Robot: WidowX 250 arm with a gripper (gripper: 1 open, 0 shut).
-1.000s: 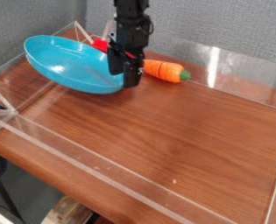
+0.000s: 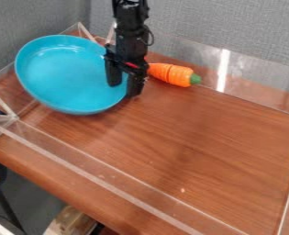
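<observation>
A turquoise plate (image 2: 63, 72) rests at the back left of the wooden surface, tilted slightly against the clear side wall. My black gripper (image 2: 125, 75) is down at the plate's right edge, its fingers around the rim; whether they are closed on it is hard to tell. An orange toy carrot (image 2: 172, 74) with a green tip lies just right of the gripper, at the back.
Clear low walls edge the wooden surface (image 2: 183, 161) on the left and back. The middle and front right of the surface are clear. A grey padded wall stands behind.
Since a second ago the plate has come down toward the left and front, showing more of its face, and my gripper has moved slightly lower. The carrot is unchanged.
</observation>
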